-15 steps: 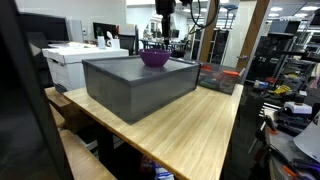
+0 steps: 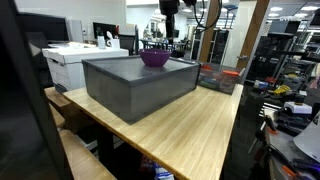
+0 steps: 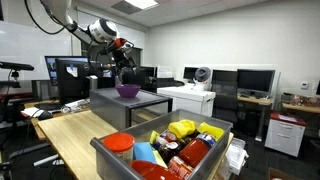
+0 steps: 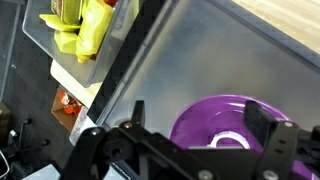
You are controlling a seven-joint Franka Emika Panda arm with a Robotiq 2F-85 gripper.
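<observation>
A purple bowl (image 2: 155,58) rests on top of the long grey box, and in the second exterior view the same bowl (image 3: 128,91) sits near the middle of the box's top. Above it hangs my gripper (image 2: 170,36), clear of the rim. Looking down from the wrist, the open fingers (image 4: 128,124) stand wide apart over the bowl (image 4: 196,113), with nothing between them. A white ring shows inside the bowl; the rest of its inside is partly hidden by the gripper.
The grey box (image 2: 120,88) stands on a wooden table (image 2: 175,135) with a clear front. A grey bin (image 3: 112,158) full of colourful packages and red-lidded containers stands at the table's other end.
The arm has shifted slightly above the bowl over the last second. The bowl and the grey box stay where they were.
</observation>
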